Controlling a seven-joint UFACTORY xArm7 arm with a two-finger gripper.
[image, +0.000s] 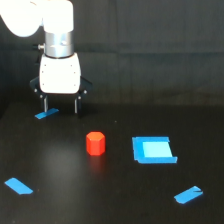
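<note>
Near the middle of the dark table lies a red block (95, 143), six-sided in outline. To its right, a blue tape frame (153, 140) surrounds a pale, light-blue square (156, 149). The white robot arm hangs at the upper left. My gripper (61, 104) points down there with its two fingers wide apart and nothing visible between them. It is apart from the red block, farther back and to the left.
Blue tape strips lie flat at the front left (18, 186), the front right (188, 195) and the back left near the gripper (47, 113). Otherwise the dark table (110, 195) is clear. A dark backdrop (150, 60) rises behind.
</note>
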